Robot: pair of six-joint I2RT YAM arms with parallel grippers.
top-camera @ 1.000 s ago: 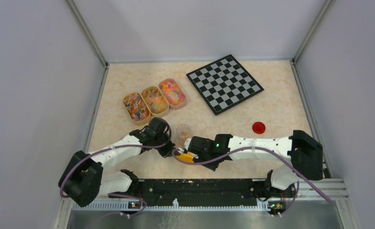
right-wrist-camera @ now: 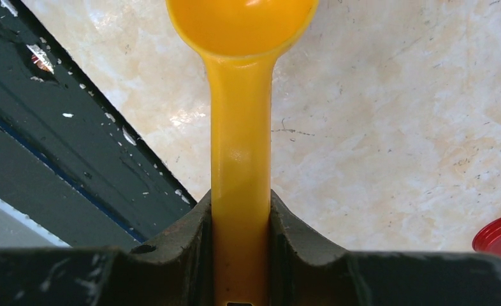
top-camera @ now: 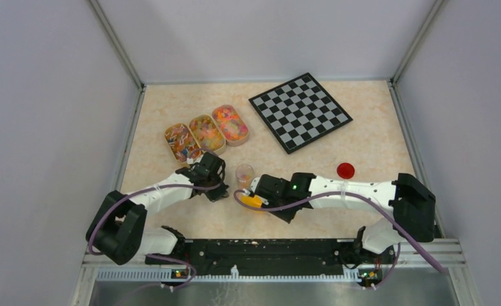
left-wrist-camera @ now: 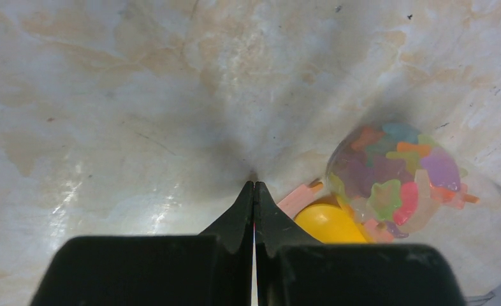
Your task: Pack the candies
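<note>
A clear jar (top-camera: 245, 173) stands near the table's middle; the left wrist view shows colourful candies (left-wrist-camera: 385, 197) inside it. My right gripper is shut on the handle of a yellow scoop (right-wrist-camera: 240, 121). The visible part of the scoop's bowl holds no candy. Just left of the scoop in the top view is my left gripper (top-camera: 225, 193), its fingertips pressed together with nothing showing between them. Beyond those tips in the left wrist view lies a small pink piece (left-wrist-camera: 296, 200) beside the scoop's bowl (left-wrist-camera: 327, 222).
Three bins of candies, left (top-camera: 200, 157), middle (top-camera: 223, 147) and right (top-camera: 246, 138), stand at the back left. A checkerboard (top-camera: 300, 113) lies at the back, a red lid (top-camera: 345, 170) at the right. Bare table spreads between them.
My left gripper drew leftward from beside the scoop. The right arm and the scoop shifted a little. Bins, jar and lid stayed put.
</note>
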